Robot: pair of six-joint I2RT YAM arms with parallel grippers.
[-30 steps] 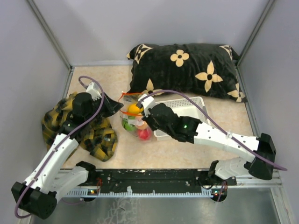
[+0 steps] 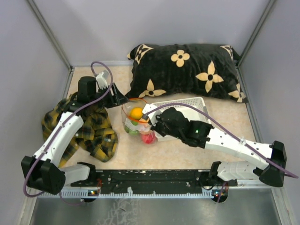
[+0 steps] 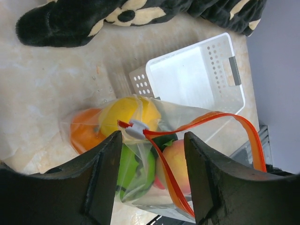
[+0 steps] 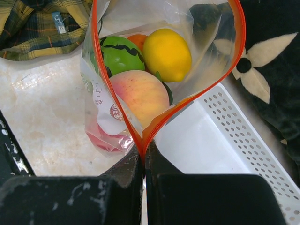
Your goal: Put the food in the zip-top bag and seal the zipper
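The clear zip top bag (image 2: 127, 123) with an orange-red zipper rim (image 4: 241, 33) stands on the table, its mouth spread open. Inside lie a yellow fruit (image 4: 167, 55), a green one (image 4: 121, 55), a peach (image 4: 139, 96) and an orange one (image 3: 84, 129). My right gripper is shut on one corner of the rim. Near the rim's opposite corner, my left gripper stands open; in its wrist view the zipper corner (image 3: 136, 131) shows between the fingers, but whether it touches them I cannot tell.
An empty white basket (image 3: 183, 77) stands right of the bag, partly beneath the right arm. At the back lies a dark flowered pillow (image 2: 183, 70). A yellow plaid cloth (image 2: 96, 136) lies under the left arm. The front middle table is clear.
My left gripper came right. The right gripper shifted slightly right with the rim, and the bag's mouth moved with it.
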